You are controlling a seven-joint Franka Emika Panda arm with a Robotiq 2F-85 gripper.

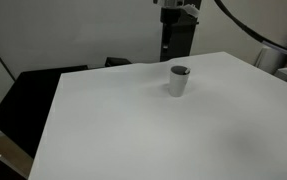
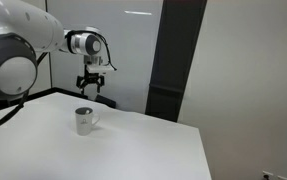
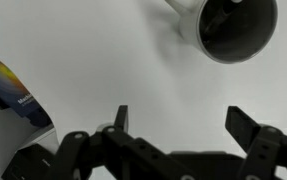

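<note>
A light grey mug (image 1: 177, 84) stands upright on the white table, towards its far side. Its handle shows in exterior view 2, where the mug (image 2: 84, 123) is below and in front of the gripper (image 2: 89, 81). From the wrist, I look down into the mug (image 3: 211, 46) at the top right; something dark lies inside it, too unclear to name. My gripper is open, its two black fingers wide apart with only bare table seen between them. It is raised above the table and apart from the mug.
Around the mug the white table (image 1: 133, 125) is clear. In the wrist view, a dark object with a blue and orange label (image 3: 10, 83) lies at the left, beyond the table edge. A black cable (image 1: 248, 27) loops at upper right.
</note>
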